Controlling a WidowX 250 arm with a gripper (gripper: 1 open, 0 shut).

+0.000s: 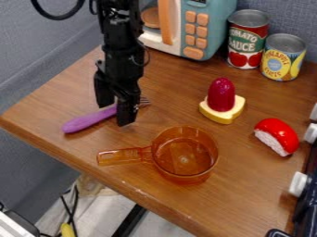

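Note:
The black gripper (117, 98) hangs low at the left of the table, over a purple-handled utensil (88, 120) that lies diagonally on the wood. The utensil's silvery end reaches under and past the fingers, partly hidden by them. Whether the fingers are open or shut on it cannot be made out. An orange translucent saucepan (183, 159) sits to the right and front, its handle pointing left.
A red egg-shaped piece on a yellow base (223, 109), red-and-white sushi (276, 134), two cans (247, 40) (284, 57) and a toy microwave (184, 28) stand right and behind. Black objects line the right edge. The table's left part is otherwise clear (62, 106).

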